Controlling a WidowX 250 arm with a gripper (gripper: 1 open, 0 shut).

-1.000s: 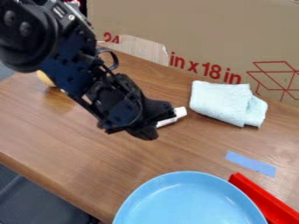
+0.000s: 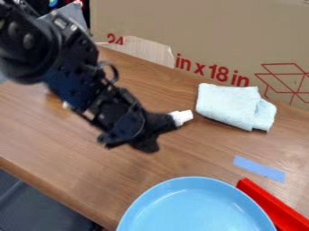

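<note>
My gripper [image 2: 151, 135] hangs low over the middle of the wooden table, shut, with nothing visible between its fingers. Just behind it a white object [image 2: 182, 116] pokes out, partly hidden by the gripper. A folded pale towel [image 2: 229, 106] lies to the right, at the back. A light blue plate [image 2: 193, 212] sits at the front edge.
A red object [image 2: 273, 207] lies right of the plate, near a strip of blue tape [image 2: 258, 168]. A cardboard box [image 2: 223, 36] stands along the back. The table's left front is clear.
The upper arm has shifted slightly down in the picture over the last second. The gripper's tip has moved only slightly; the table's objects look unmoved.
</note>
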